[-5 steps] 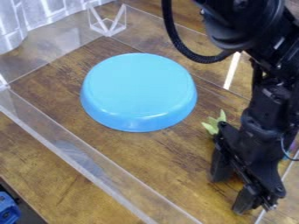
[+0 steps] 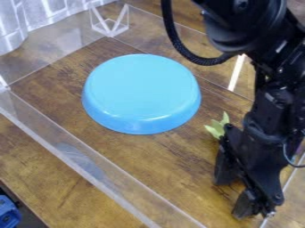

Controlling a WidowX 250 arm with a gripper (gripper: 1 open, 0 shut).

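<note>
My black gripper (image 2: pixel 244 183) reaches down at the right side, its fingertips low against the wooden floor of a clear-walled enclosure; whether it is open or shut is hard to tell. Just behind it a small pale green object (image 2: pixel 218 126) lies on the wood, partly hidden by the gripper. A light blue bowl (image 2: pixel 142 92), apparently upside down, rests left of the gripper, apart from it.
Clear plastic walls (image 2: pixel 66 145) border the wooden floor (image 2: pixel 60 71) on several sides. A blue object (image 2: pixel 6 214) sits outside at the lower left corner. Bare wood shows left of and below the bowl.
The gripper and arm have shifted very slightly; the bowl and the green object stay where they were.
</note>
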